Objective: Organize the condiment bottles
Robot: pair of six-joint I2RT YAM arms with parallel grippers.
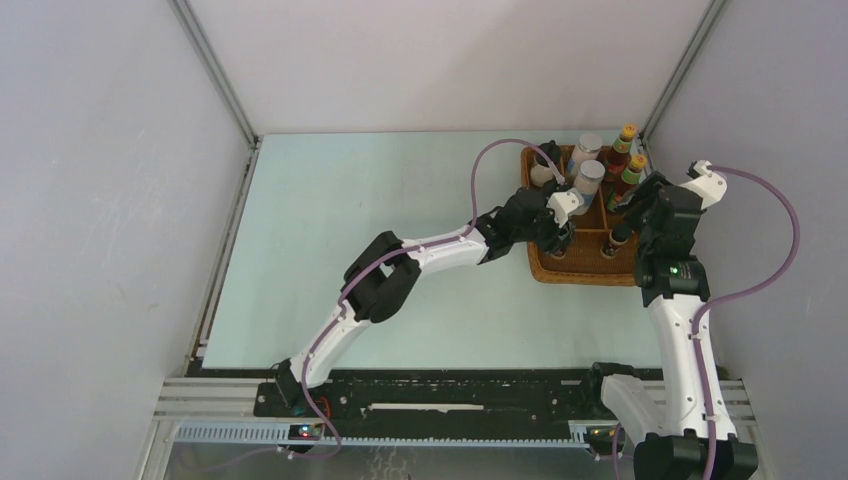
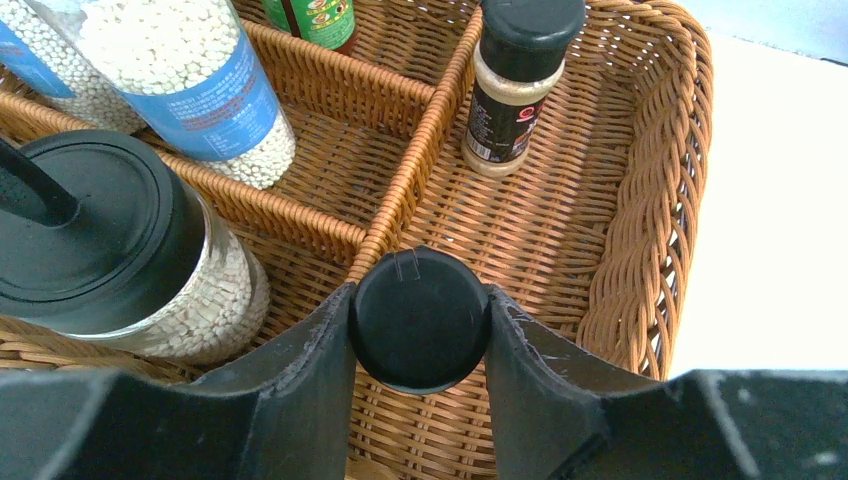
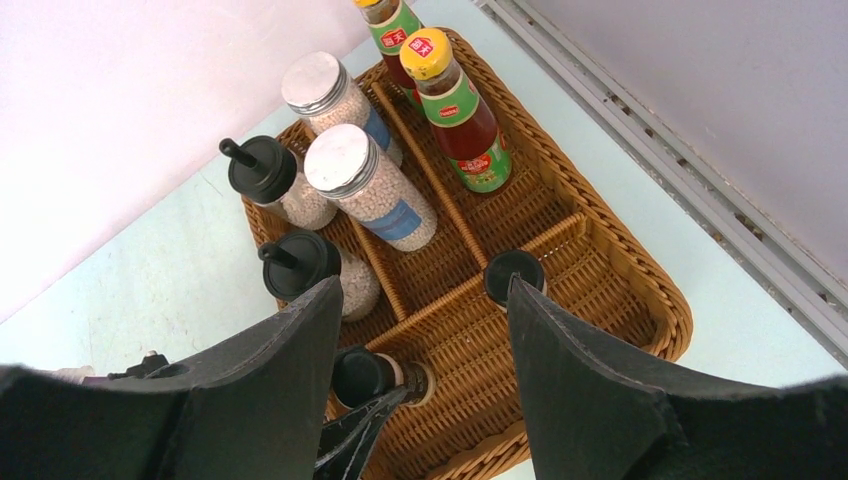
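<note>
A divided wicker basket sits at the table's right side. My left gripper is shut on a black-capped shaker, which stands upright in the front compartment at its left end. Along the same compartment a second black-capped shaker stands free. Behind the divider are two sauce bottles with yellow caps, two jars with silver lids and two jars with black spouted lids. Above the basket's right side my right gripper hangs open, nothing between its fingers.
Bare wicker shows between the two shakers and at the compartment's right end. To the left the table is clear. A wall rises close on the basket's right.
</note>
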